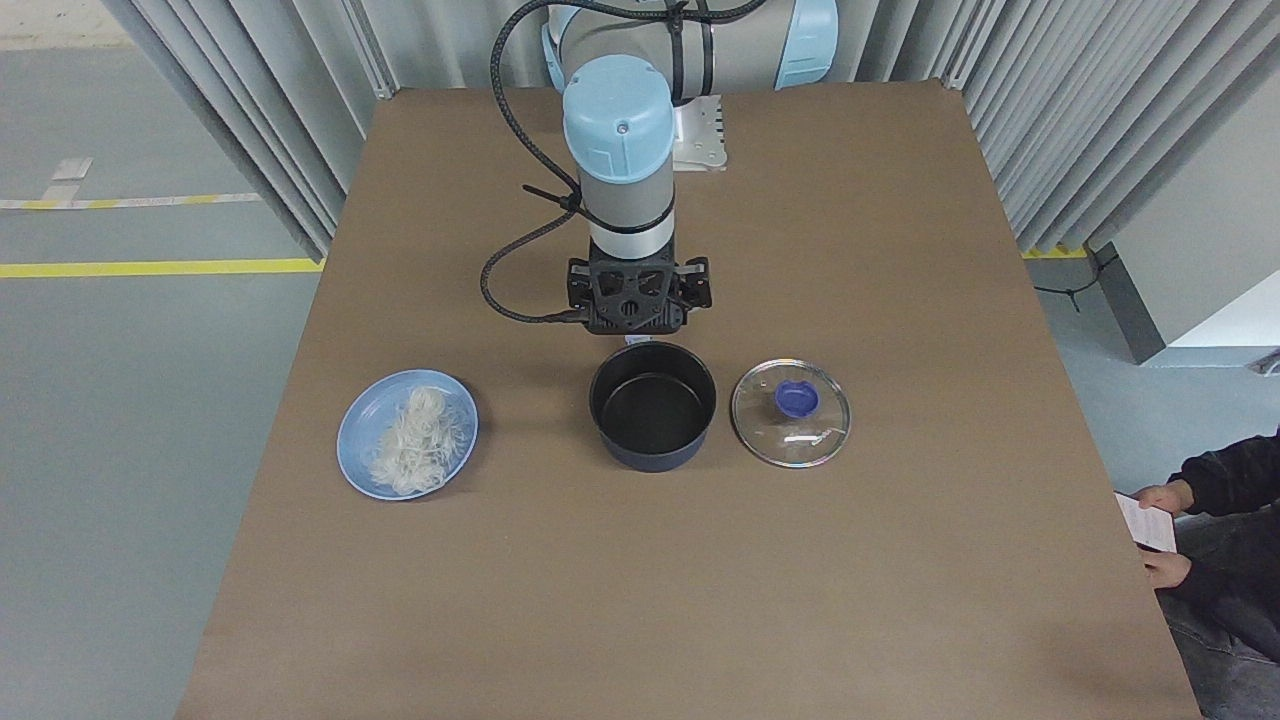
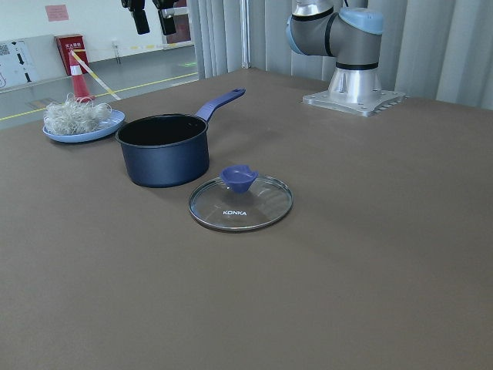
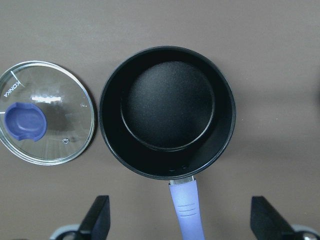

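An empty dark blue saucepan (image 1: 654, 408) stands mid-table, its purple handle (image 3: 186, 210) pointing toward the robot. Beside it lies a glass lid (image 1: 792, 438) with a blue knob (image 2: 239, 177). A blue plate (image 1: 360, 432) holding white noodle-like strands (image 1: 417, 438) is on the pot's other side, at the left in the front view. My gripper hangs open above the pot handle, its fingers wide apart on either side of it with nothing held; in the left view it shows at the top edge.
The brown table (image 1: 672, 600) is otherwise clear, with wide free room around the three items. A person's hands (image 1: 1161, 504) holding white paper are at the right edge of the table in the front view. The robot base (image 2: 354, 100) stands at the back.
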